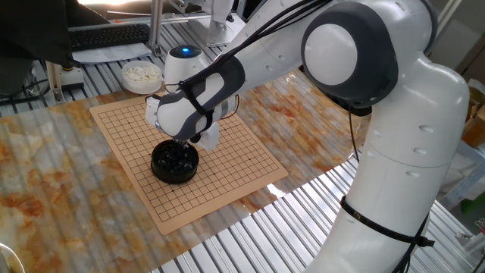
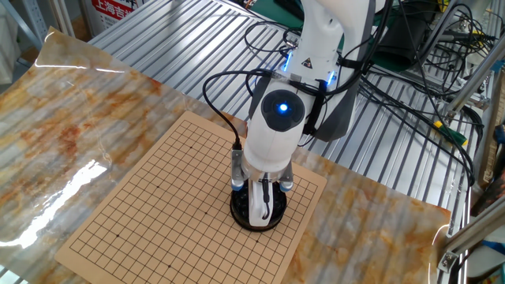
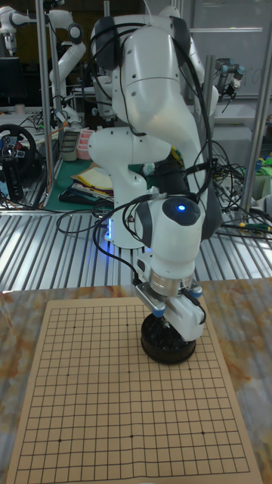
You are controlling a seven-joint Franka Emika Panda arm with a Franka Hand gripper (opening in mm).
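Note:
A round black bowl (image 1: 175, 173) holding black stones stands on a tan gridded Go board (image 1: 227, 171). In exterior view 1, my gripper (image 1: 180, 144) points down over the bowl's far side, its fingertips dark against the dark stones. Seen from above in exterior view 2, the hand covers much of the bowl (image 2: 271, 224). The bowl (image 3: 168, 352) shows more clearly in exterior view 3, with the hand right above its rim. Whether the fingers are apart, or have a stone between them, cannot be made out.
A white bowl of white stones (image 1: 142, 76) sits beyond the board's far edge, near a keyboard (image 1: 111, 36). No stones lie on the visible board squares. Bare marbled tabletop (image 1: 61, 182) surrounds the board. A black cable (image 2: 211, 96) loops beside the hand.

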